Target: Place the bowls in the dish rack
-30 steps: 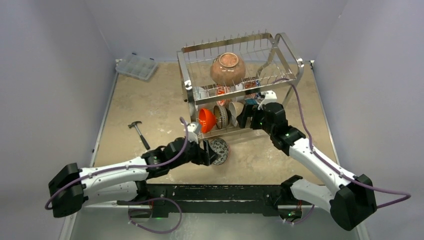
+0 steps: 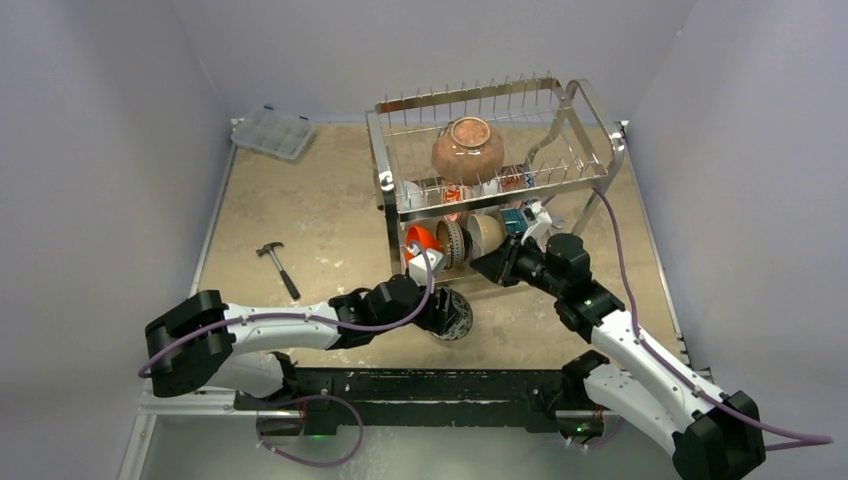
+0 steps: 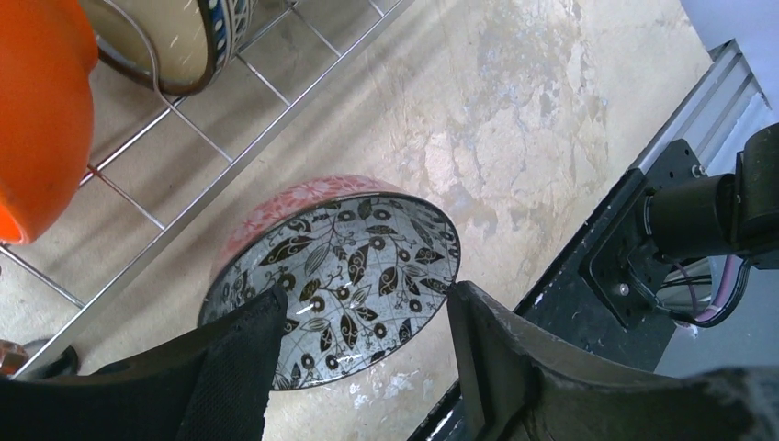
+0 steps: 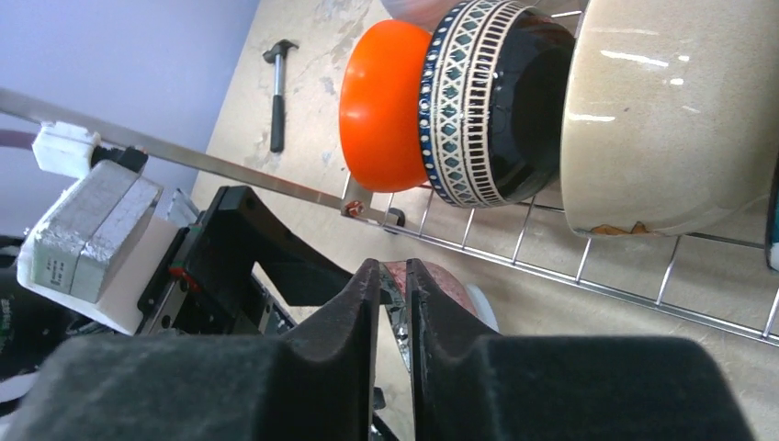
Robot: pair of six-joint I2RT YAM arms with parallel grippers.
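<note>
The bowl with a black-and-white leaf pattern inside and a pink outside (image 3: 354, 285) lies on the table in front of the dish rack (image 2: 430, 208). My left gripper is open over its near side, a finger at either side of the bowl's opening. In the rack's lower level lean an orange bowl (image 4: 381, 106), a dark patterned bowl (image 4: 473, 110) and a cream bowl (image 4: 666, 119). Just in front of the rack, my right gripper has its fingers almost together, a narrow gap between them and nothing held.
A large brown bowl (image 2: 468, 152) rests upside down on the rack's upper level. A hammer (image 2: 279, 270) and a clear plastic box (image 2: 273, 133) lie to the left. Table space at the right front is free.
My left gripper has moved right, over the patterned bowl. The rack with its bowls has shifted slightly right and toward the front. My right gripper has come forward a little, its fingers closer together.
</note>
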